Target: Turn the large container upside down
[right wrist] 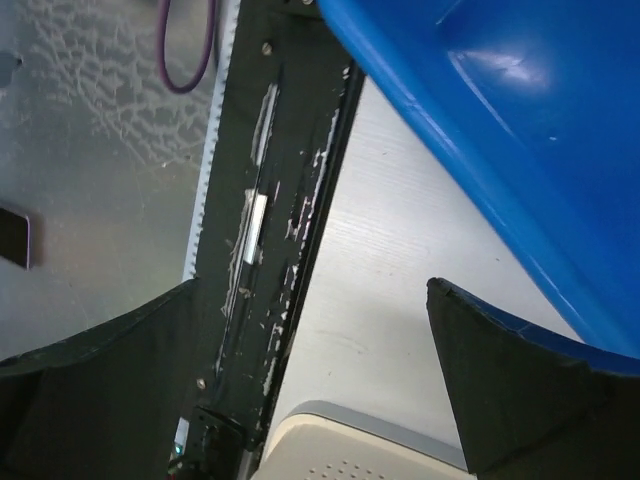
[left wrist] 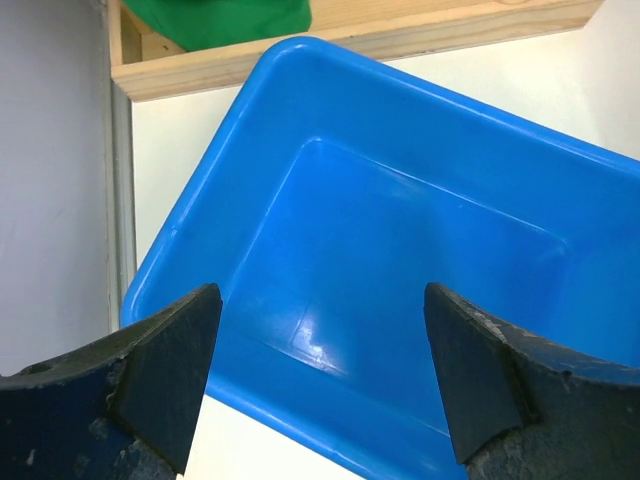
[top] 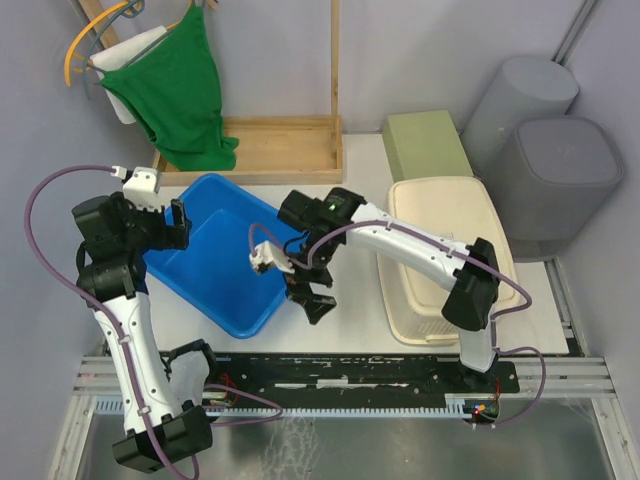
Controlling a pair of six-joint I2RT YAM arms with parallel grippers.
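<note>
The large blue container (top: 222, 250) lies on the white table with its open side up; its flat floor (left wrist: 390, 260) shows in the left wrist view. Over its left end hangs my left gripper (top: 181, 226), its fingers (left wrist: 165, 375) apart with only the container behind the gap. My right gripper (top: 318, 297) is near the container's right side, open and empty. In the right wrist view the container's rim (right wrist: 470, 185) runs past the upper right, partly behind one finger (right wrist: 520, 390). The right arm covers part of that side from above.
A beige lidded box (top: 455, 250) stands on the right, with a green box (top: 428, 147) behind it. A wooden tray (top: 285, 150) with a green cloth (top: 185, 100) is at the back. Bare table (top: 350, 310) lies between container and beige box.
</note>
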